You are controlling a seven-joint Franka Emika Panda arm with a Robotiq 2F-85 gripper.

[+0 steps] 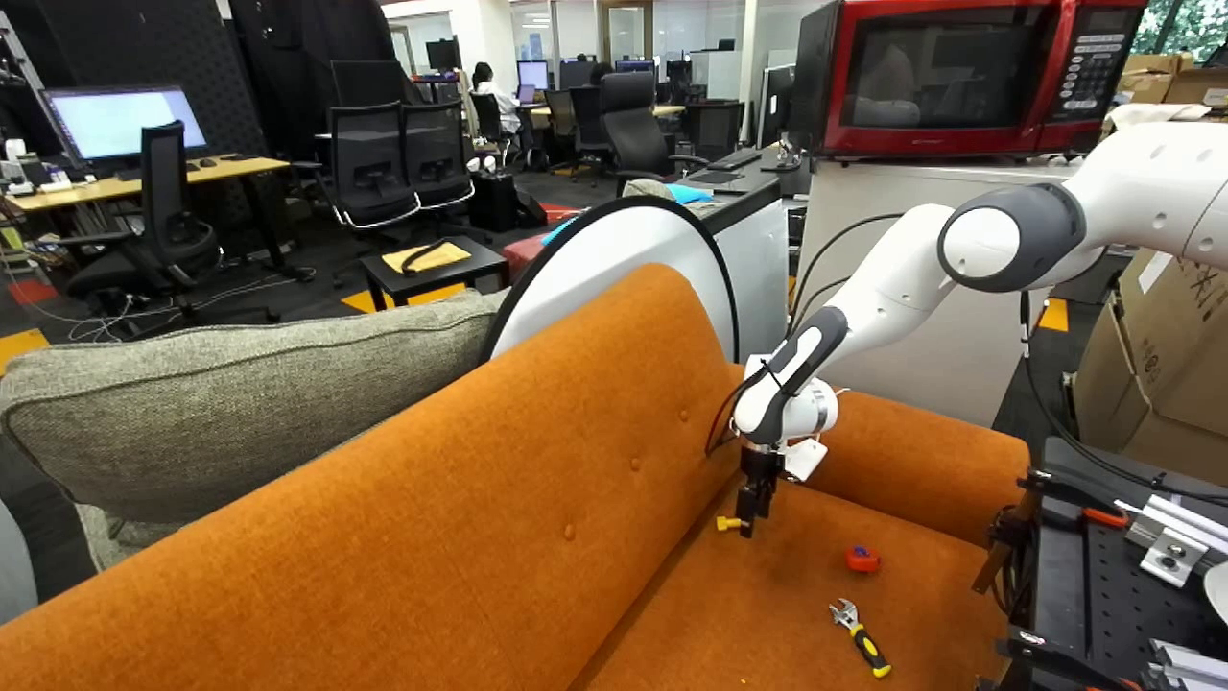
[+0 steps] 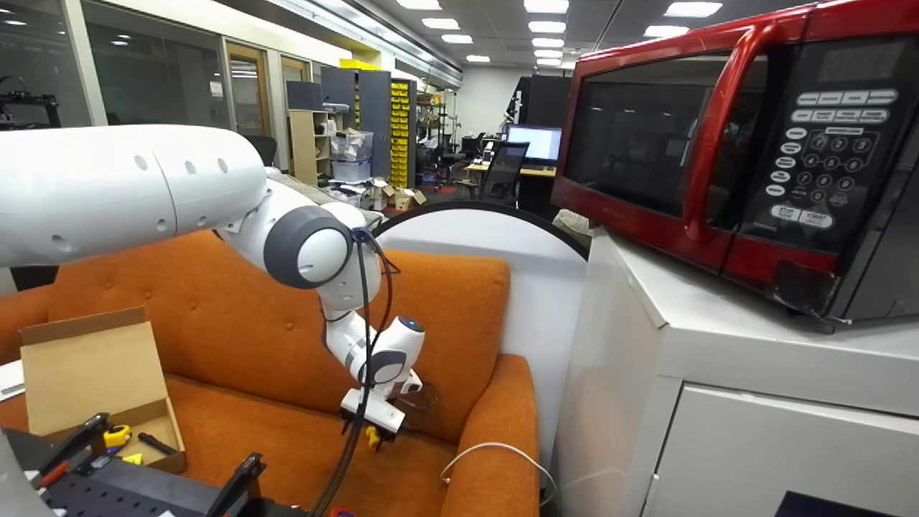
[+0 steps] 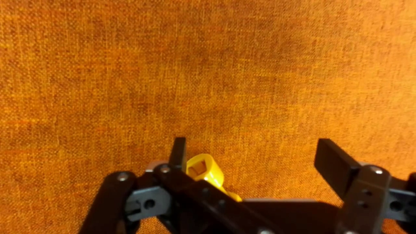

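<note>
My gripper points down low over the orange sofa seat, its two black fingers spread wide apart. In the wrist view a yellow dumbbell-shaped piece (image 3: 206, 168) lies just inside the left finger, and its other part is hidden behind the gripper's frame. Whether that finger touches it, I cannot tell. From exterior view 1, one yellow end (image 1: 728, 523) shows left of the fingers, near the sofa's backrest. The second exterior view has the yellow piece (image 2: 372, 438) below the wrist, partly covered.
A red object (image 1: 862, 559) and an adjustable wrench (image 1: 860, 637) lie on the seat. An open cardboard box (image 2: 164, 431) holding small tools stands farther along. The sofa's backrest (image 1: 507, 461) and armrest (image 1: 921, 461) bound the space round the arm.
</note>
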